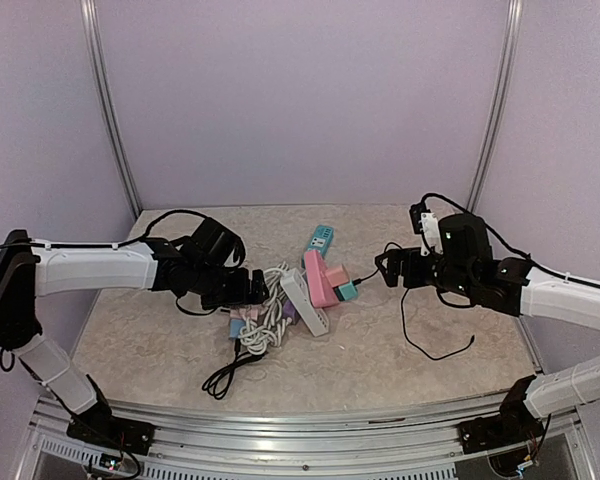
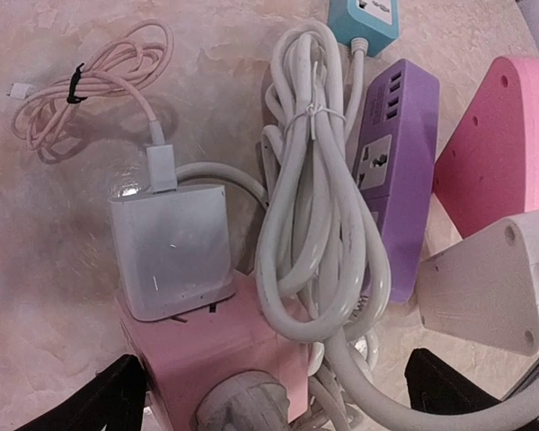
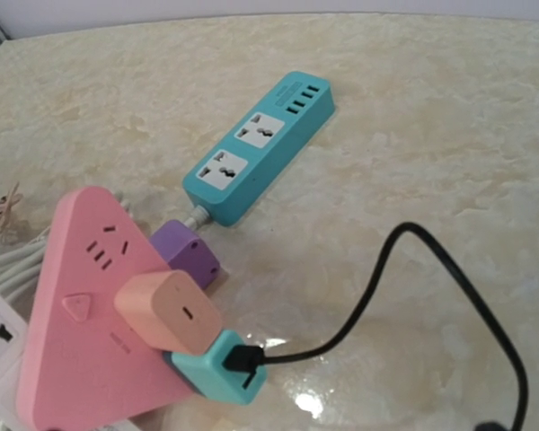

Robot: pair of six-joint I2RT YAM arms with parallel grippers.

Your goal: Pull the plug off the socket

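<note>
A pink triangular socket (image 3: 81, 332) stands mid-table, carrying a peach plug (image 3: 166, 310) and a teal plug (image 3: 220, 370) with a black cable. In the left wrist view a white charger plug (image 2: 172, 253) sits against a pink cube-shaped socket (image 2: 220, 337); a pink cable leads from its top. My left gripper (image 1: 258, 287) is over this cube in the top view and partly hides it. Its open fingers (image 2: 112, 400) stand widely apart around the cube's near end. My right gripper (image 1: 392, 266) hangs open and empty, right of the triangular socket.
Bundled white cord (image 2: 314, 180) lies right of the charger, close beside a purple strip (image 2: 400, 171). A white strip (image 1: 304, 300) leans near the pink triangle. A teal strip (image 3: 260, 148) lies behind. The front right table is mostly clear.
</note>
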